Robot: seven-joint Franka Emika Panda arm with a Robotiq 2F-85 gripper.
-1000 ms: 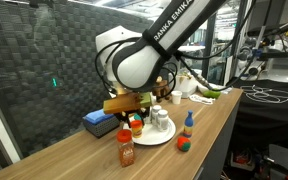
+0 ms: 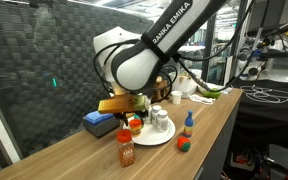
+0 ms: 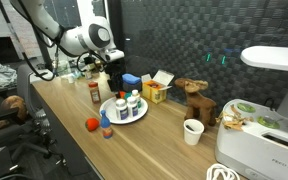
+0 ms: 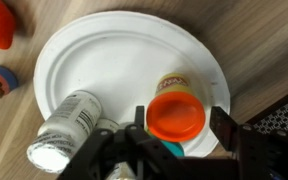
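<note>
A small bottle with an orange lid (image 4: 176,117) and a yellow label stands on the white plate (image 4: 79,50). Over it hangs my gripper, pointing down, its dark fingers (image 4: 221,124) apart on either side of the lid. The wrist view shows a slim gap by the lid, so the fingers look open around it. In exterior view 1 the gripper (image 2: 128,116) is low over the plate's near-left side, partly covering the bottle. White bottles (image 4: 76,120) share the plate, and a teal object (image 4: 174,149) shows just under the orange lid.
Near the plate stand a red-lidded jar (image 2: 126,148), a red ball-like item (image 2: 184,144) and a blue bottle (image 2: 188,124). Behind are a blue item (image 3: 131,79), an open box (image 3: 157,88), a brown toy animal (image 3: 199,101) and a white cup (image 3: 193,131). The counter's front is clear.
</note>
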